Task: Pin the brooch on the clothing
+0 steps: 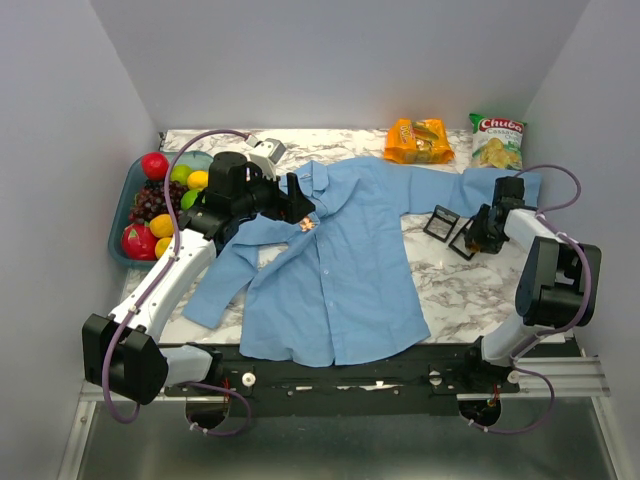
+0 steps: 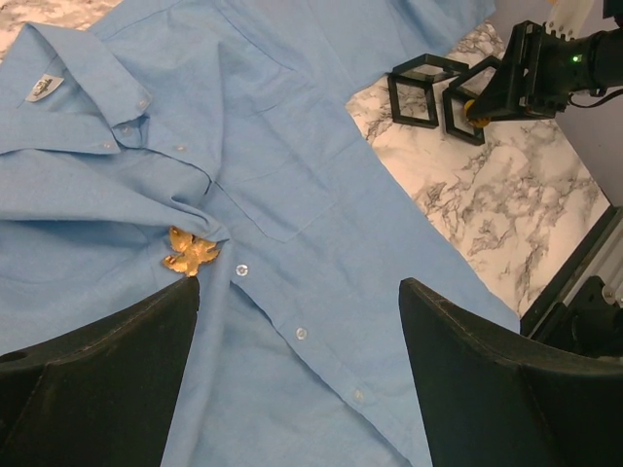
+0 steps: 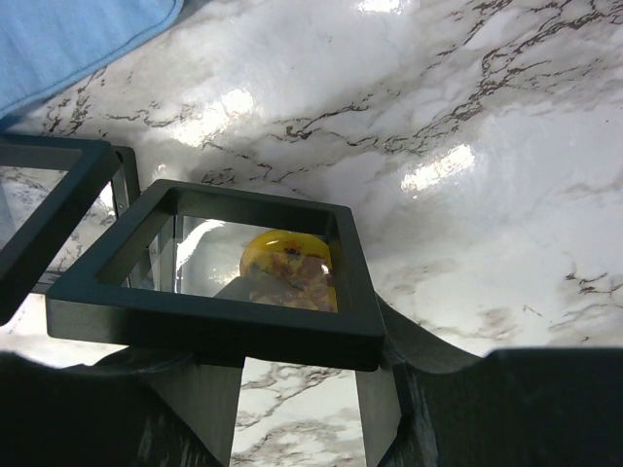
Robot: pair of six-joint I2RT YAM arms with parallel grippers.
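A blue shirt [image 1: 350, 270] lies spread on the marble table. A gold leaf-shaped brooch [image 2: 190, 253] rests on it beside the button strip, partly by a fold. Over the shirt's upper part, my left gripper [image 1: 298, 203] is open with nothing between its fingers. At the right, my right gripper [image 1: 478, 240] is at a dark-framed clear case [image 3: 214, 331]. A round amber-yellow piece [image 3: 287, 263] shows through its window. The right fingers [image 3: 200, 399] stand apart below the case; their tips are hidden by its frame, so their contact is unclear.
A second dark-framed case [image 1: 441, 223] stands just left of the first. Bags of snacks [image 1: 418, 142] and chips [image 1: 496, 142] lie along the back. A fruit basket [image 1: 122, 215] occupies the far left. Bare marble [image 1: 450, 290] lies in front of the cases.
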